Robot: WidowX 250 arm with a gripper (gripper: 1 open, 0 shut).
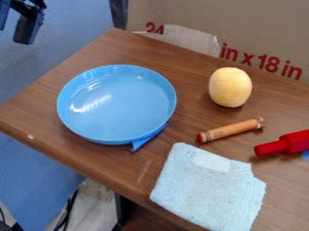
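Observation:
The dark gripper point(72, 18) is at the top left, above and behind the blue plate point(116, 99), cut off by the frame edge; its two dark fingers stand wide apart, with nothing seen between them. A blue object point(145, 139) pokes out from under the plate's front right. A pale yellow round object point(229, 87) sits at the back right. In front of it lies a wooden cylinder point(229, 129), with a red object point(283, 145) at the right edge. A folded light blue cloth point(205, 185) lies at the front right.
The wooden table point(169, 63) has clear room behind the plate and at its left corner. A cardboard box point(229, 32) stands along the back. A small blue piece shows in front of the red object at the right edge.

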